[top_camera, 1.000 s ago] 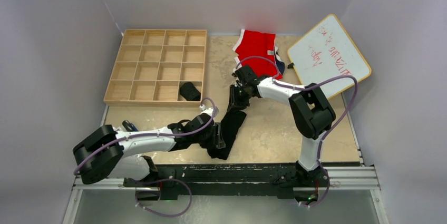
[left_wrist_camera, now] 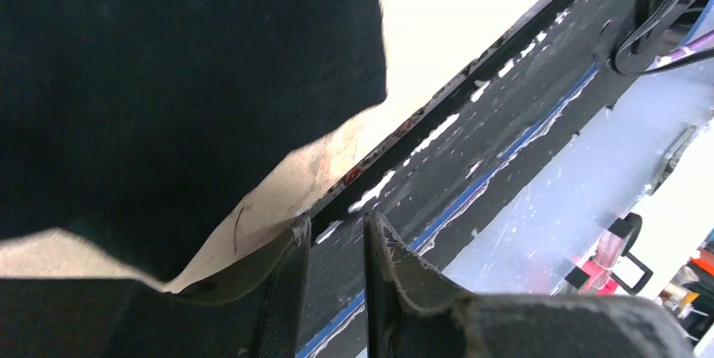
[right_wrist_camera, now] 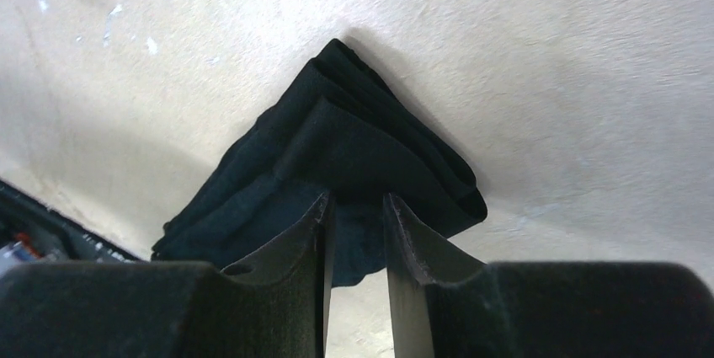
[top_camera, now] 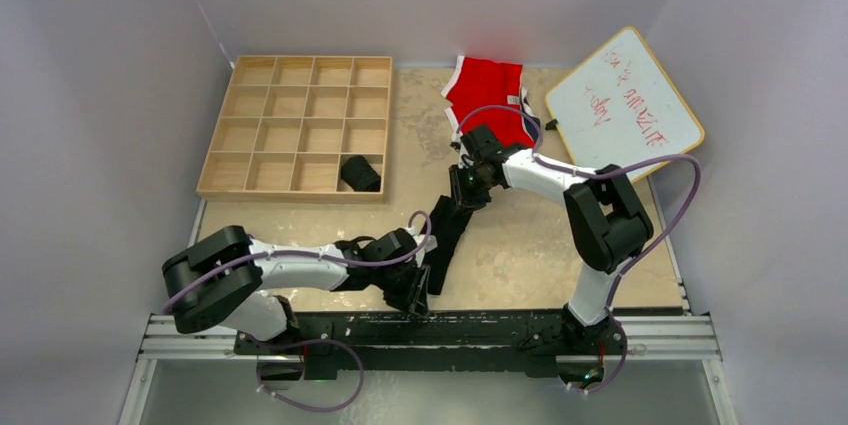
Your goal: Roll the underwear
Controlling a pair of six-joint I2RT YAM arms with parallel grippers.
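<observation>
The black underwear lies as a folded strip on the table between my arms. Its layered folds show in the right wrist view. My right gripper is at the strip's far end, its fingers slightly apart with dark cloth seen through the gap. My left gripper is low by the near end, at the table's front edge. In the left wrist view a cloth corner spreads ahead of the left fingers. Only a narrow gap parts them, and whether cloth is pinched there is unclear.
A wooden compartment box stands at the back left, a black roll in one front compartment. Red cloth and a whiteboard lie at the back right. Bare table shows right of the strip.
My left gripper has swung toward the front edge, away from over the cloth. The right gripper has shifted slightly right and nearer, onto the strip's far end.
</observation>
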